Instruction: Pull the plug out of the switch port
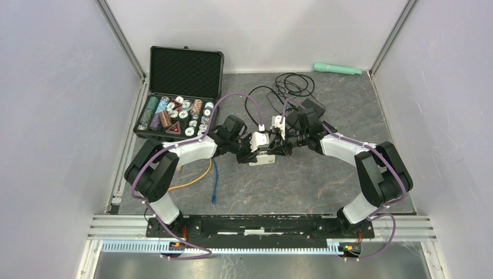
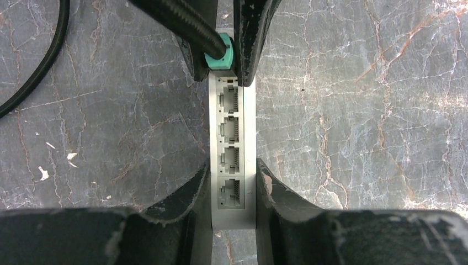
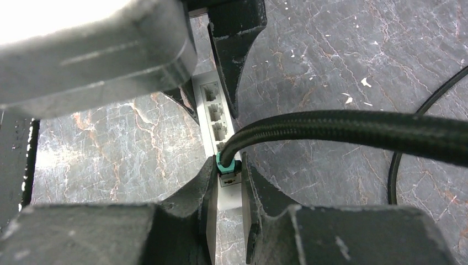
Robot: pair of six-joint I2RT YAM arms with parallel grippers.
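Note:
The white network switch [image 1: 261,160] is held up above the middle of the table between both arms. My left gripper is shut on its end; empty ports show along it in the left wrist view. At the other end a black cable's teal-booted plug [image 3: 225,165] sits at the last port, with my right gripper shut on it. Whether the plug is fully seated cannot be seen clearly.
An open case of poker chips [image 1: 174,116] stands at the back left. Coiled black cable and a dark box lie at the back right, with a mint cylinder [image 1: 334,68] behind. Blue and yellow cables lie front left; the front right is clear.

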